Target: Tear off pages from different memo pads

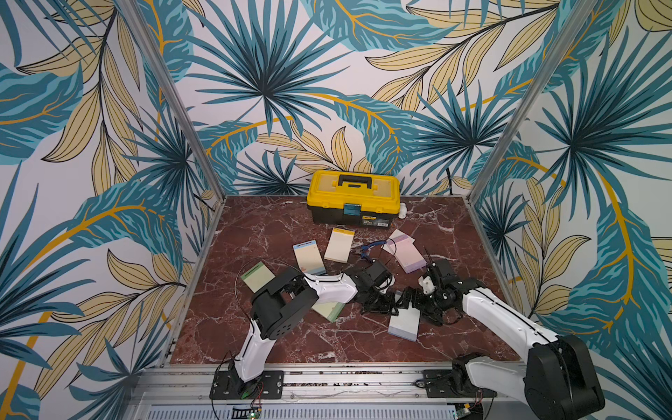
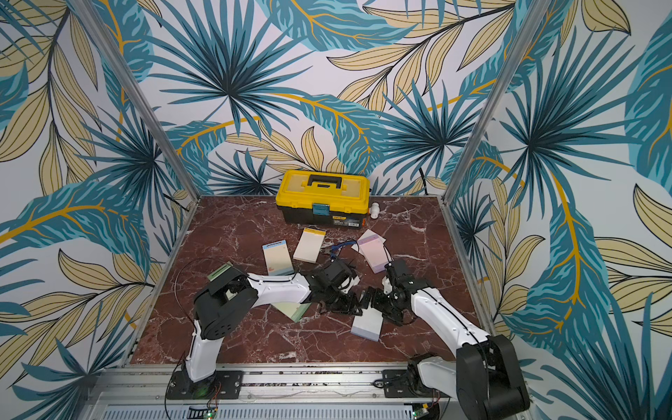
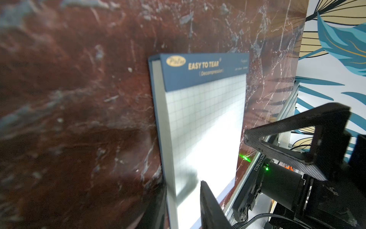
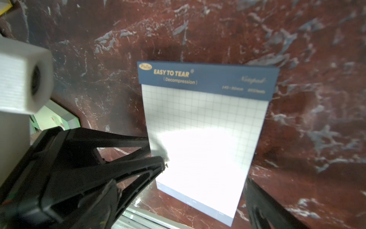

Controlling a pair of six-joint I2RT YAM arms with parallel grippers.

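A grid memo pad (image 3: 202, 126) with a blue "EASY TO TEAR" header lies front right between the arms, top sheet flat. My left gripper is at its long side edge, fingertips low and apart; whether paper is between them is unclear. In the right wrist view, black fingers of the left gripper reach over the pad's left side. My right gripper stands open over the pad's lower part. Other pads lie behind and left: pink (image 1: 404, 255), yellow (image 1: 339, 243), blue-topped (image 1: 308, 255), green (image 1: 255, 276).
A yellow toolbox (image 1: 353, 189) stands at the back, with a small white object (image 2: 374, 210) at its right. A blue-handled tool (image 2: 339, 246) lies mid-table. The two arms are very close around the grid pad; the table's right rear is clear.
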